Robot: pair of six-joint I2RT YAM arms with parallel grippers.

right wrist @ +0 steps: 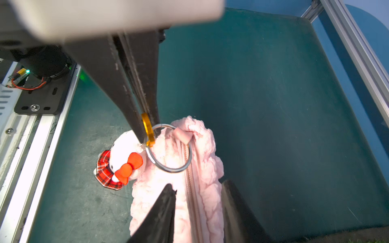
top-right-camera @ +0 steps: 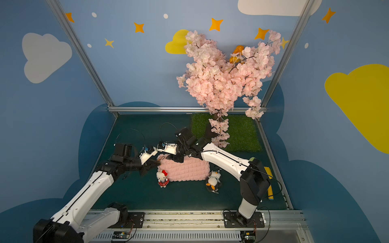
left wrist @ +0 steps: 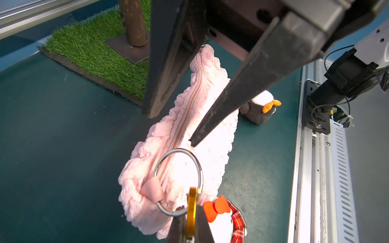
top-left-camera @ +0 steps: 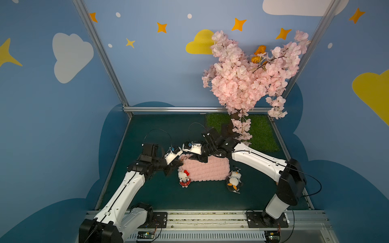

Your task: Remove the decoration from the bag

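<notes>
The pink quilted bag (top-left-camera: 206, 170) lies on the green table, a silver ring (right wrist: 168, 170) at its zipper end beside a pink tab (right wrist: 182, 136). A yellow clasp (right wrist: 146, 125) links to the ring, and the plush Hello Kitty charm (right wrist: 123, 162) lies beside that end. My left gripper is shut on the clasp. My right gripper hovers over the zipper, fingers apart and empty, pointed toward the ring.
A penguin plush (top-left-camera: 233, 180) lies right of the bag. Behind are artificial grass (top-left-camera: 261, 131) and a blossom tree (top-left-camera: 247, 81). A yellow object (top-right-camera: 269, 182) lies by the right wall. The table's left is clear.
</notes>
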